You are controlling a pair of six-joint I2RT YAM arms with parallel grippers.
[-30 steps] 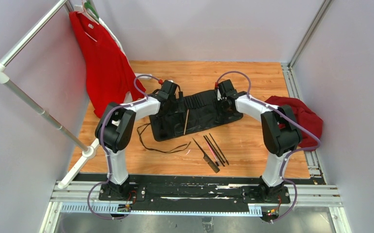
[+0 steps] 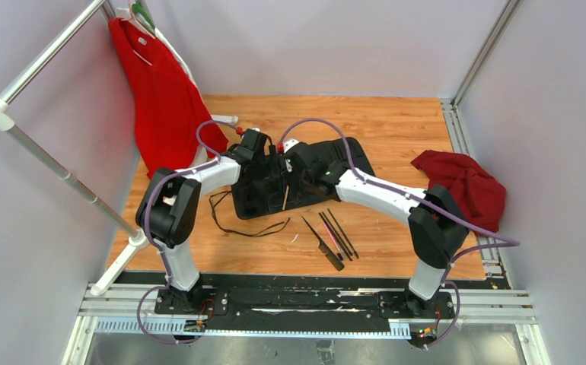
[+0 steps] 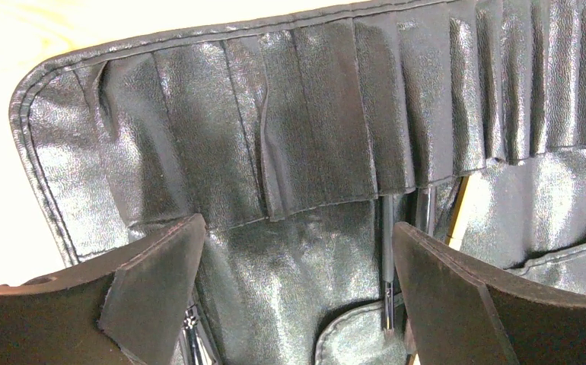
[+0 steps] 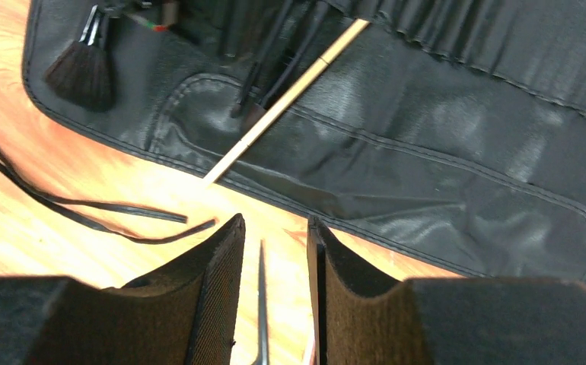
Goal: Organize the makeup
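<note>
A black brush roll (image 2: 256,204) lies unrolled, its pockets along the far side. A pale wooden stick (image 4: 286,99) is tucked in one pocket, its lower end over the roll's near edge. Beside it are slim dark brushes (image 3: 388,251); a wide fluffy brush (image 4: 84,72) lies further left. My left gripper is over the roll's left part, fingers wide apart, nothing gripped. Above the roll's middle, my right gripper is open and empty. In front lie a dark pointed-tail comb (image 2: 332,257) and several thin pencils (image 2: 342,232), one pinkish.
The roll's thin tie cord (image 2: 253,234) trails over the wooden table (image 2: 396,251) at front left. A dark red cloth (image 2: 465,186) is heaped at the right, and a red garment (image 2: 153,99) hangs from the rack (image 2: 46,156) at the left. Bare table shows at front right.
My right gripper has swung left from the roll's right end to its middle. Earlier, the left gripper and the roll shifted slightly left together.
</note>
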